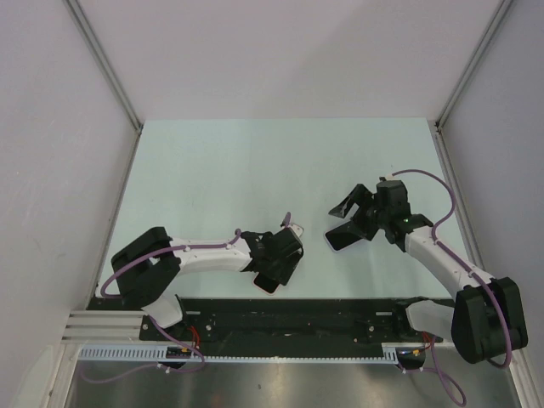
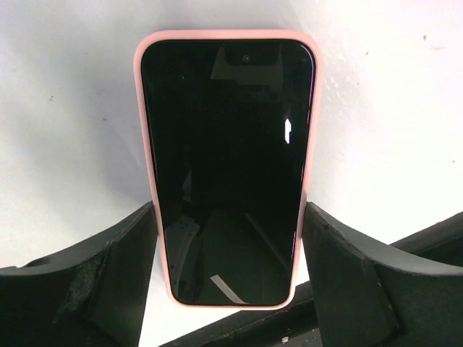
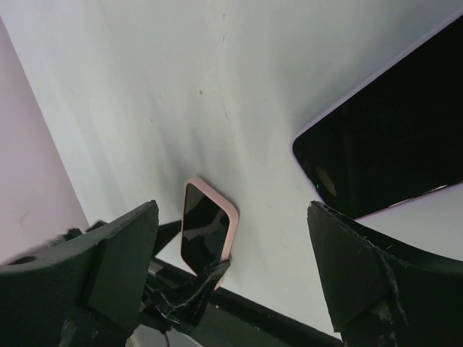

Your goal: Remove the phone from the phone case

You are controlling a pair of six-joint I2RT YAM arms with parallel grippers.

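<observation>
The phone point(image 2: 231, 144), dark-screened, sits face up inside a thin pink case point(image 2: 309, 166) on the white table. My left gripper is shut on the case's long sides, nearer its lower end, with one finger at each side. All of the pink rim shows around the screen in the left wrist view. From above, the left gripper covers much of the phone point(image 1: 266, 283). Off to the right my right gripper stands open and empty, apart from the phone point(image 3: 202, 224), which appears beyond it at lower left in the right wrist view.
A larger flat black slab point(image 1: 342, 236) with a pale edge lies right of the phone, partly under the right gripper. The table's back half point(image 1: 255, 161) is bare. A dark strip point(image 1: 280, 314) runs along the front edge.
</observation>
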